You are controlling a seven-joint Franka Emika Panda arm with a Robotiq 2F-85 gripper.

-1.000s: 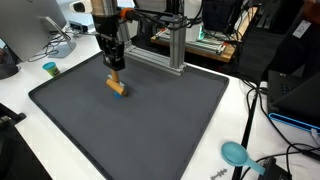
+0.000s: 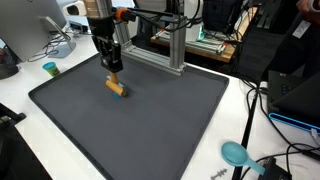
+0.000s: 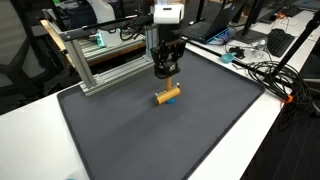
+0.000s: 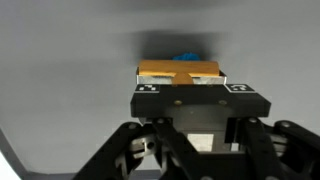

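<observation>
A wooden mallet-shaped piece hangs below my gripper (image 2: 113, 71), its short handle upright between the fingers. Its cylindrical orange head (image 2: 116, 88) lies crosswise at or just above the dark grey mat; whether it touches cannot be told. From the other side, the head (image 3: 168, 96) shows beneath my gripper (image 3: 167, 78), which is shut on the handle. A small blue thing (image 3: 171, 101) shows at the head's lower edge. Seen from the wrist, the wooden head (image 4: 160, 68) spans just beyond my gripper, with a bit of blue (image 4: 187, 57) behind it.
The mat (image 2: 150, 130) is otherwise bare and leaves wide free room. A metal frame (image 2: 172, 55) stands at its far edge. Off the mat are a green-and-blue cup (image 2: 51, 69) and a light-blue round object (image 2: 236, 154). Cables (image 3: 265, 72) lie beside the mat.
</observation>
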